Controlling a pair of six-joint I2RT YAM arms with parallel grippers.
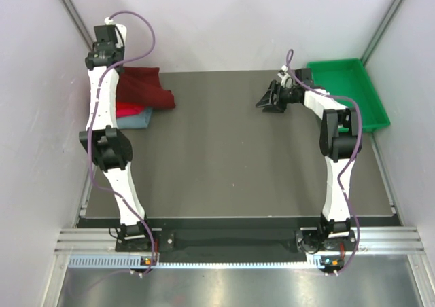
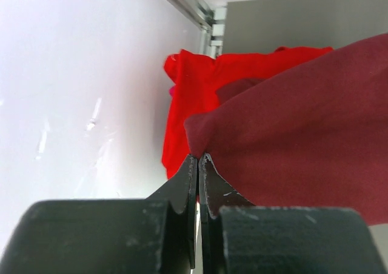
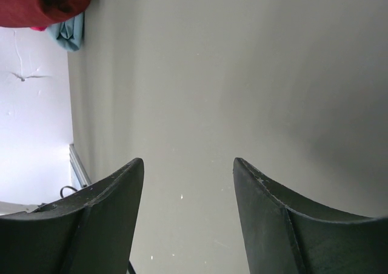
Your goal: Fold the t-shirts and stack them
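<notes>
A dark red folded shirt lies over the stack at the back left of the table. Its near corner is pinched in my left gripper, which is shut on the cloth. Beneath it show a bright red shirt and, lowest, a light blue one. In the top view the left arm covers the left side of the stack. My right gripper hangs open over bare table at the right, nothing between its fingers. The dark red shirt also shows at that view's upper left corner.
An empty-looking green bin stands at the back right, partly behind the right arm. A white wall rises close beside the stack on the left. The middle and front of the table are bare.
</notes>
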